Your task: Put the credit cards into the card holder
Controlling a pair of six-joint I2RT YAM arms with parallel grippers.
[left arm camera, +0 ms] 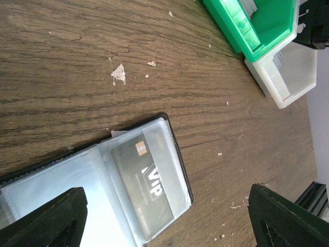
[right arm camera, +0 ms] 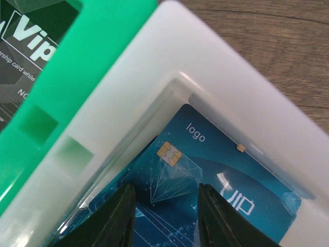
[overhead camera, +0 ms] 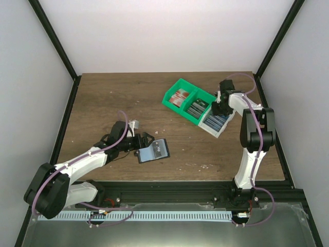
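The open card holder lies flat on the table; in the left wrist view a dark "Vip" card sits in a clear pocket on its right page. Over the holder's left part my left gripper stands open, nothing between its fingers. Blue cards lie in the white bin at the right. My right gripper is low over these cards, its fingertips apart near the chip of the top card. Whether the fingertips touch a card, I cannot tell.
A green bin adjoins the white one, its two compartments holding red-and-white cards and dark cards. The white bin's raised walls surround my right gripper. Bare table lies between the holder and the bins.
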